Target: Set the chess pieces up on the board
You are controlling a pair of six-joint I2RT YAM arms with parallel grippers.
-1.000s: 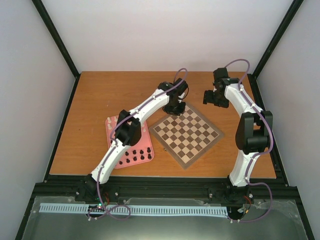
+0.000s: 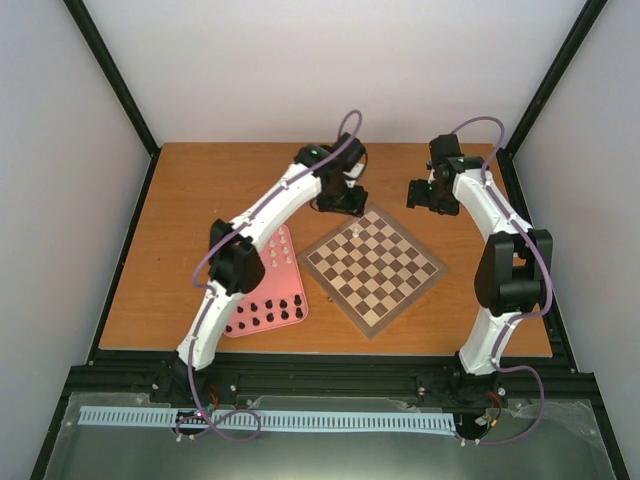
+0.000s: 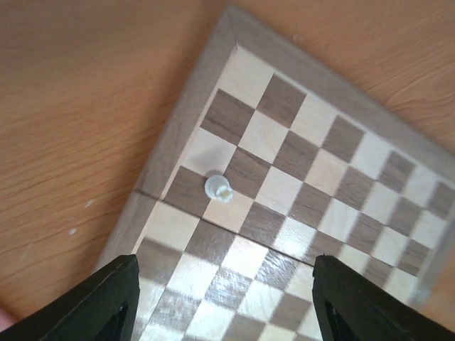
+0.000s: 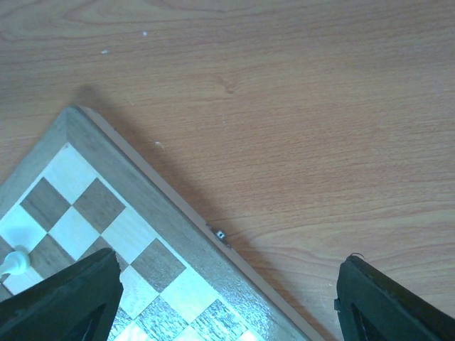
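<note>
The white rook (image 3: 218, 188) stands upright on the chessboard (image 2: 375, 268), where the corners of four squares meet, not centred in any one square. It lies a little in from the left border in the left wrist view. My left gripper is open above the board with nothing between its fingers, and the rook is clear of them. In the right wrist view, the rook (image 4: 14, 263) shows at the left edge. My right gripper is open and empty above the board's edge.
A pink tray (image 2: 284, 283) with several black and white pieces stands left of the board, partly covered by the left arm. No other piece shows on the board. Bare table (image 4: 298, 142) lies beyond the board's edge in the right wrist view.
The left gripper has moved away from the white rook, upward and a little to the left. The rook stays standing on the board. The right arm has shifted slightly.
</note>
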